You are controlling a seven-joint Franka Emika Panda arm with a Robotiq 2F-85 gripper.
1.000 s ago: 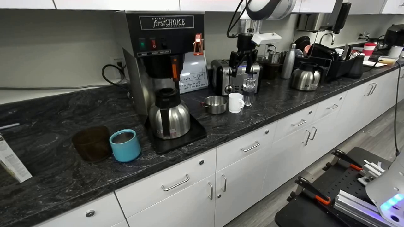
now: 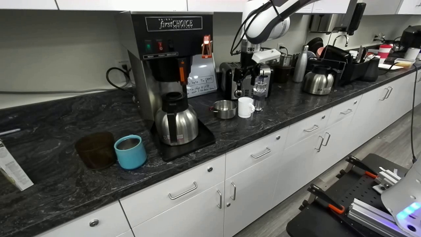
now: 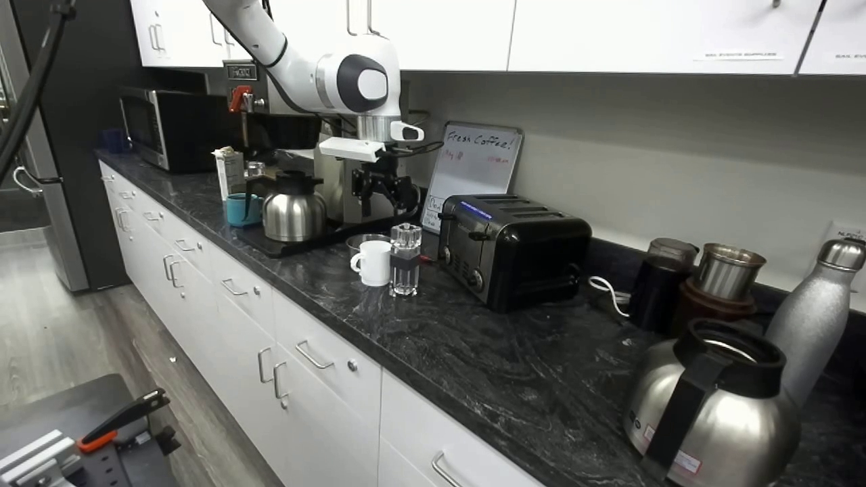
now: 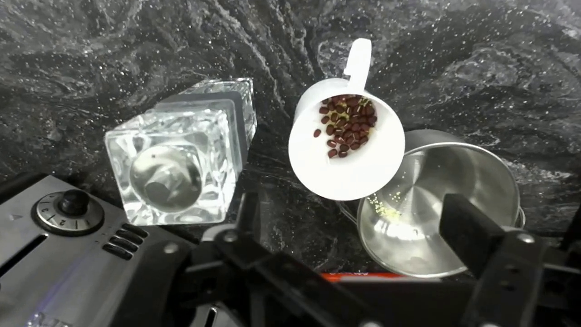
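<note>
My gripper hangs open above the counter, nothing between its spread fingers. Below it in the wrist view is a white mug (image 4: 348, 174) with dark red beans (image 4: 351, 125) and a few yellow bits inside; the handle points to the top of that view. A steel bowl (image 4: 435, 180) stands close beside the mug, with a few yellow crumbs on its inner wall. On the mug's other side a clear square grinder (image 4: 174, 163) stands upright. In exterior view 1 the same mug (image 2: 245, 108) sits between the bowl (image 2: 225, 110) and the grinder (image 2: 259, 96).
A toaster (image 3: 515, 247) stands behind the grinder. The coffee maker with its steel carafe (image 2: 177, 122) is at one side, a second carafe (image 3: 718, 406) at the other. A turquoise cup (image 2: 130, 152) sits farther along. Bare counter (image 3: 528, 365) lies in front of the toaster.
My gripper has come down and shifted slightly left in exterior view 1, nearer the mug and bowl. The objects on the counter have stayed in place.
</note>
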